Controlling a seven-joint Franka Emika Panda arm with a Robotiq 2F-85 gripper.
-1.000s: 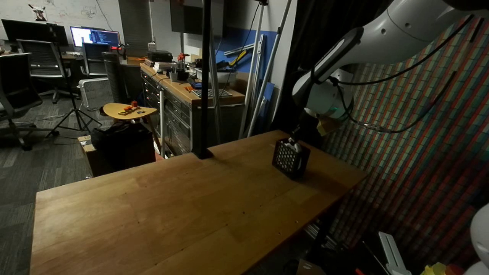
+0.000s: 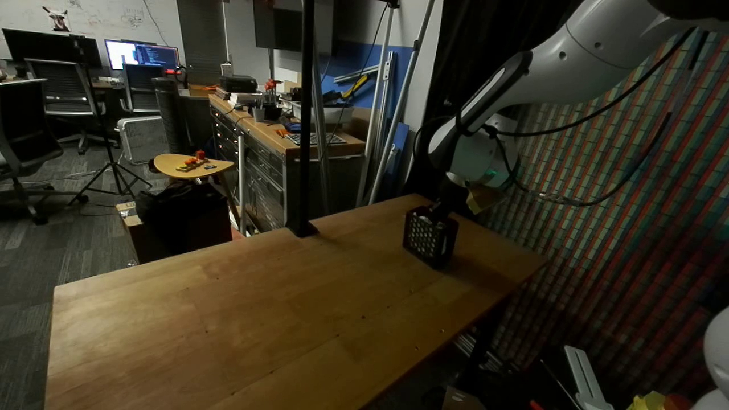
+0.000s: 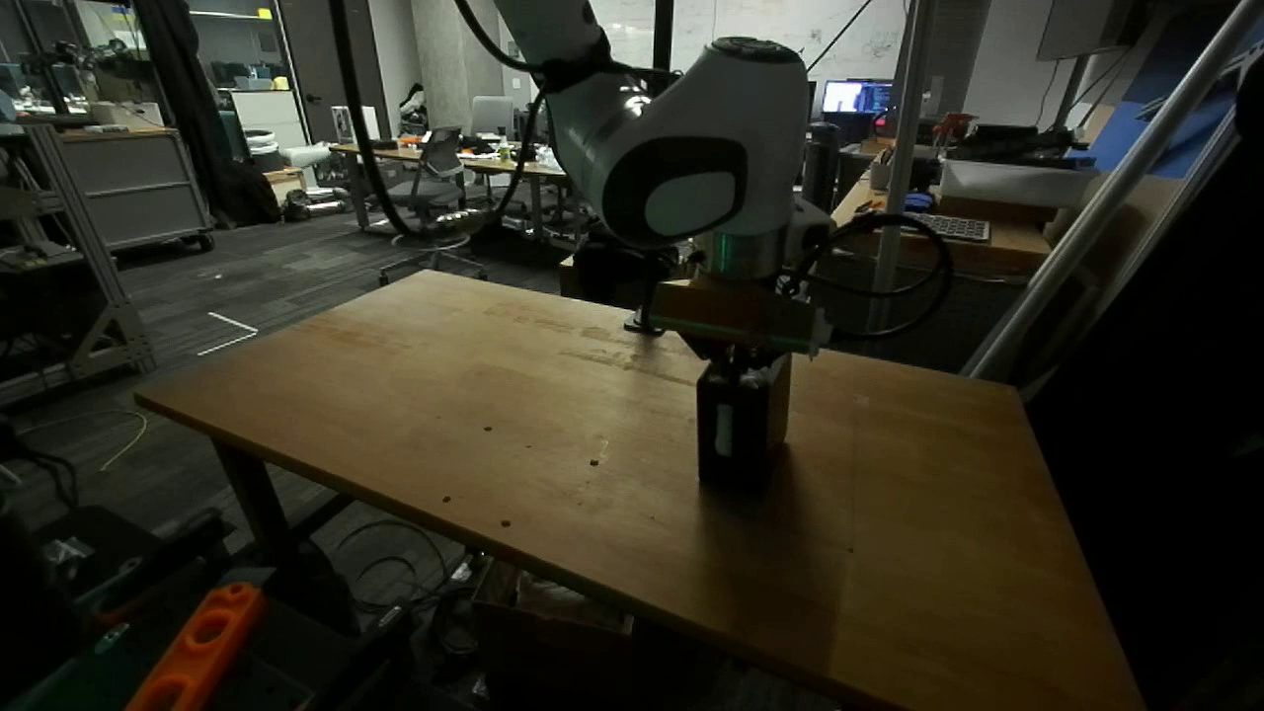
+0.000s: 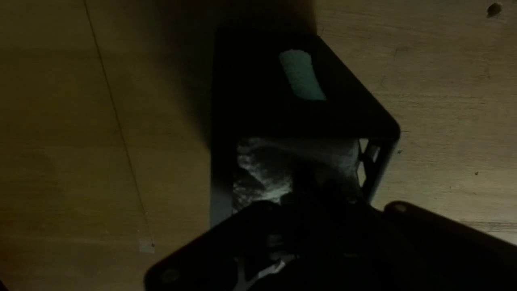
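Observation:
A black box with a perforated side stands upright on the wooden table, its open top facing up. Crumpled whitish material, perhaps cloth or plastic, lies inside it. One dark wall of the box bears a pale green strip. My gripper points down into the box's mouth, shut, with its dark fingertips against or in the pale material. Shadow hides whether any of that material is pinched between them. From the second exterior view, the gripper is right at the top of the box.
The wooden table is otherwise bare, with wide free room away from the box. A black post rises at its back edge. A patterned curtain hangs close behind the arm.
The arm and gripper have moved a little left and down in the first exterior view. The box has shifted slightly left, and less of its pale content shows at the top.

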